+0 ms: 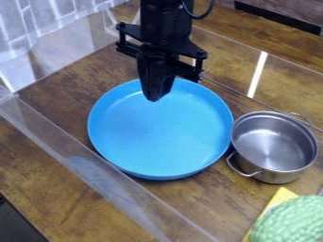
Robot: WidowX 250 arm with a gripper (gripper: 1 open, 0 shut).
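Observation:
The black gripper (157, 83) hangs above the back part of a blue plate (158, 132), pointing down; whether its fingers are apart or closed is hard to make out in the dark shape. The plate's middle is bare.
A steel pot (273, 147) stands right of the plate. A green textured object (292, 225) rests on a yellow item at the lower right. Clear plastic walls edge the wooden surface (70, 90), which is free at the left.

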